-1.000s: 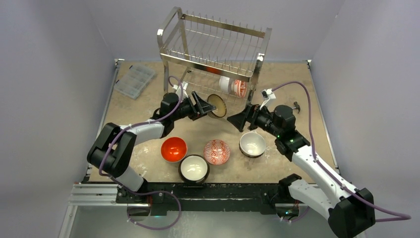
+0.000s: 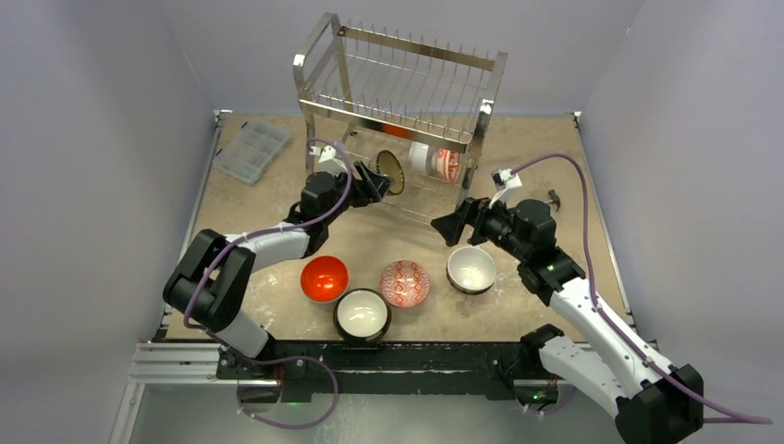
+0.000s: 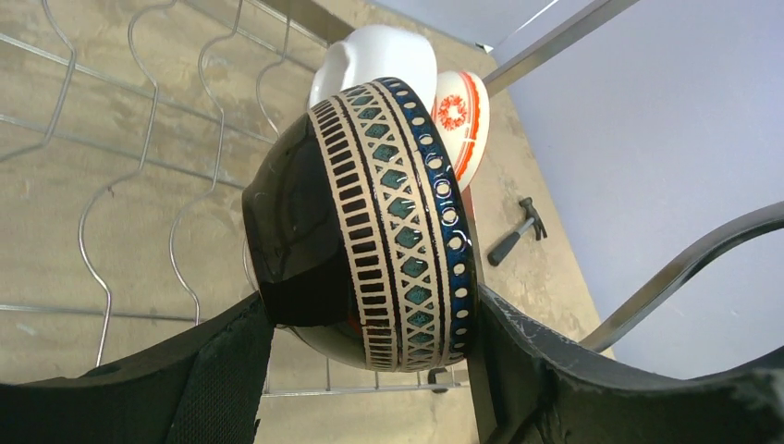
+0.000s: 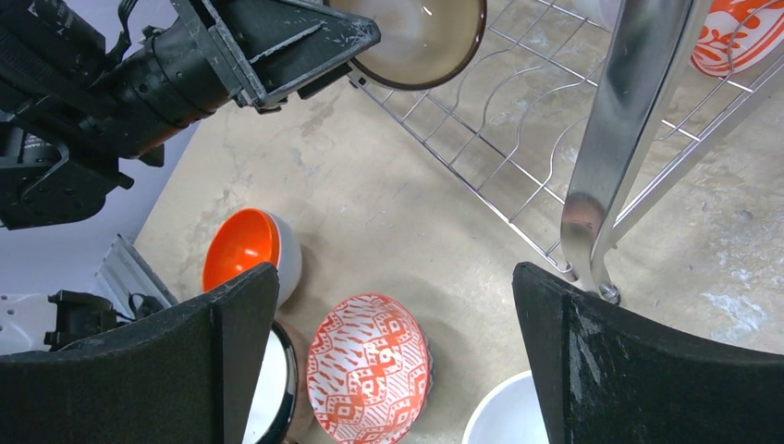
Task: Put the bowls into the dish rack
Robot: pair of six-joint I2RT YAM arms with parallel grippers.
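A dark patterned bowl (image 3: 370, 222) is on its side between my left gripper's fingers (image 2: 379, 182), over the lower shelf of the steel dish rack (image 2: 400, 37). A white bowl (image 2: 421, 159) and an orange-patterned bowl (image 2: 447, 166) stand on edge on that shelf. On the table lie an orange bowl (image 2: 324, 277), a black-rimmed bowl (image 2: 361, 314), a red-patterned bowl (image 2: 404, 283) and a white bowl (image 2: 471, 269). My right gripper (image 2: 455, 225) is open and empty, just outside the rack's front right.
A clear compartment box (image 2: 250, 150) lies at the back left and a hammer (image 2: 553, 199) at the right. The rack's steel post (image 4: 624, 120) rises close before my right gripper. Some bare table lies between the rack and the front bowls.
My left gripper and the dark bowl have moved back and slightly left, further into the rack. My right gripper has shifted slightly right.
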